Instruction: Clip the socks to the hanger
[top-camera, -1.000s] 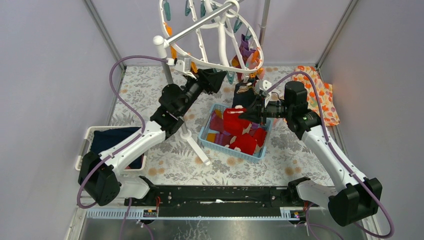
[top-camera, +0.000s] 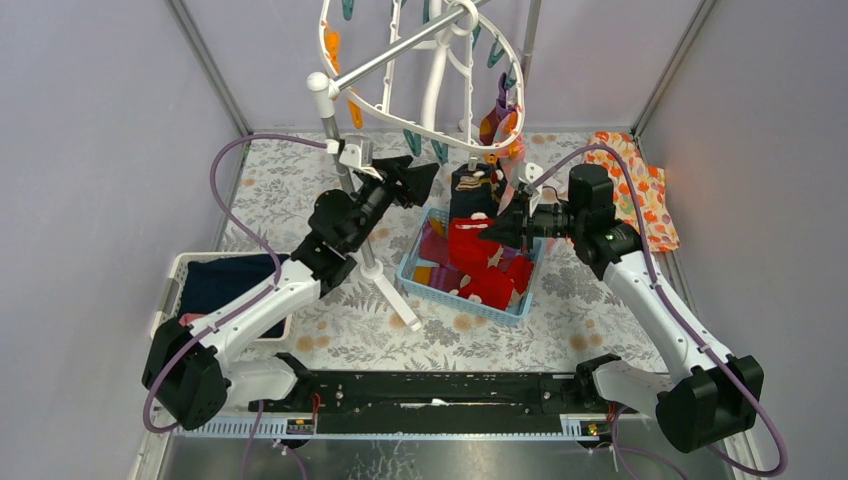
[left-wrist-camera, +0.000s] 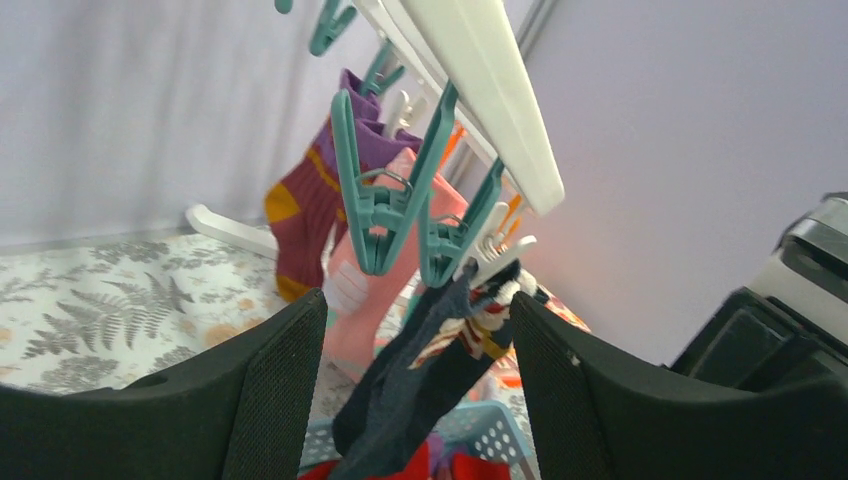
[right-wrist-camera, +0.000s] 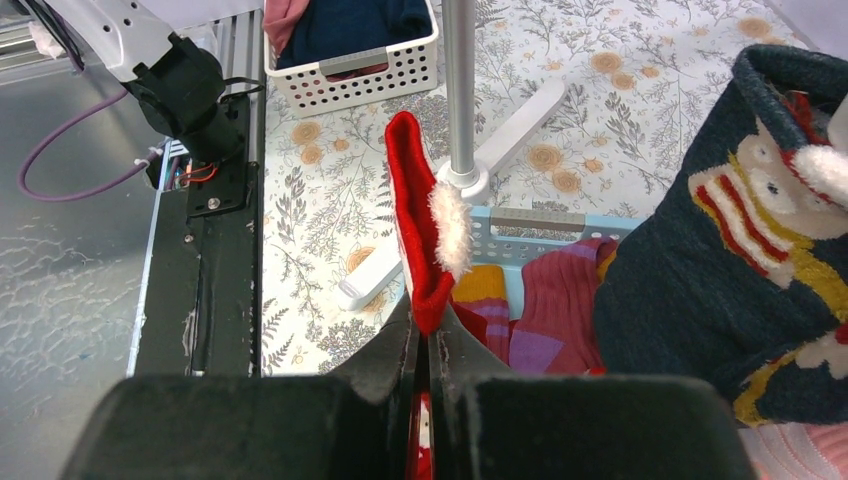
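Observation:
My left gripper (top-camera: 420, 180) is open below the white round hanger (top-camera: 430, 130); in the left wrist view two teal clips (left-wrist-camera: 385, 210) hang just beyond its empty fingers. A dark navy sock (left-wrist-camera: 410, 380) hangs from the hanger, with a pink sock (left-wrist-camera: 365, 320) and a purple-and-yellow sock (left-wrist-camera: 300, 220) behind it. My right gripper is shut on a red sock (right-wrist-camera: 410, 200) with white fluff, held above the blue basket (top-camera: 420, 298).
More socks lie in the blue basket. A white basket (top-camera: 170, 300) with dark cloth sits at left. The hanger's pole (right-wrist-camera: 460, 90) stands on a white base between the baskets. An orange patterned cloth (top-camera: 650, 210) lies at back right.
My left gripper has moved slightly left and down, away from the hanger's rim. The hanger and its clips have shifted slightly. The right gripper is unchanged.

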